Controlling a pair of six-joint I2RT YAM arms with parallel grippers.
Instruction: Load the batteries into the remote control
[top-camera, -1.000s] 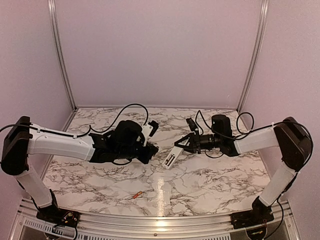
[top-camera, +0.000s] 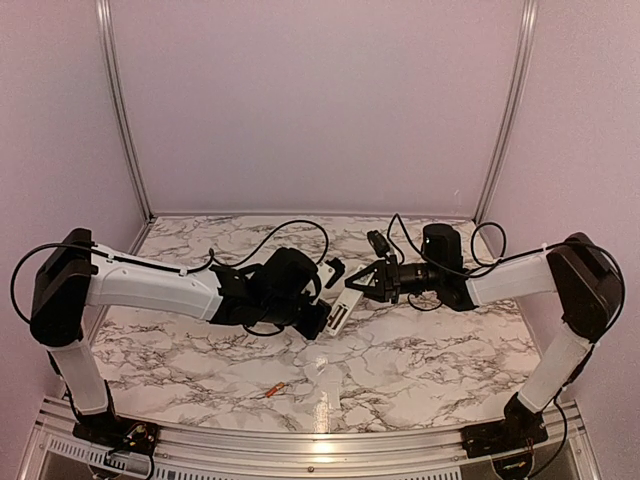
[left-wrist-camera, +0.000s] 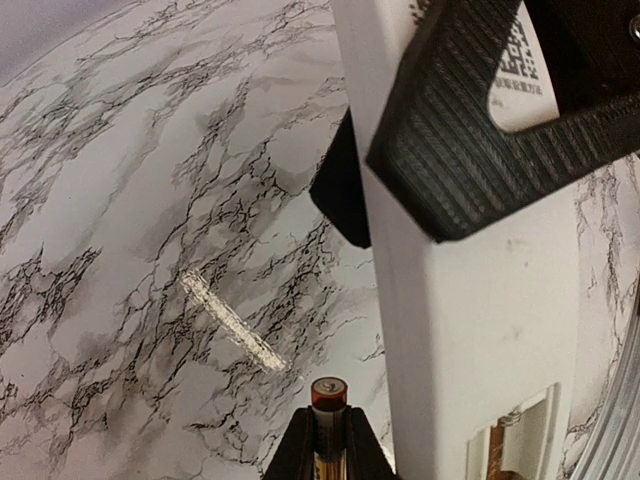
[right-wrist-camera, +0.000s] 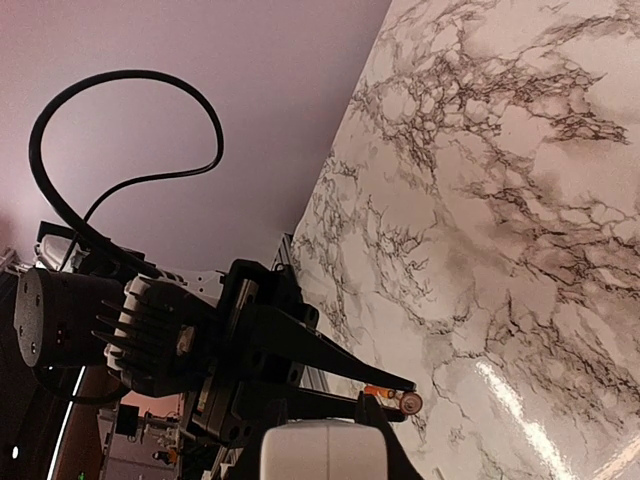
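The white remote (top-camera: 345, 308) is held in my right gripper (top-camera: 365, 280), which is shut on it; in the left wrist view its body (left-wrist-camera: 465, 330) fills the right side, with a battery compartment (left-wrist-camera: 510, 430) holding something orange and metallic at lower right. My left gripper is shut on an upright battery (left-wrist-camera: 329, 395), just left of that compartment. In the right wrist view that battery (right-wrist-camera: 410, 401) shows between the left fingers, beside the white remote end (right-wrist-camera: 323, 455).
Another battery (top-camera: 275, 389) lies on the marble table toward the front, left of centre. A light tape strip (top-camera: 325, 395) runs near the front middle. The back of the table is clear.
My left arm has moved right, up to the remote. The right gripper with the remote has shifted slightly upward in the top view. The loose battery has not moved.
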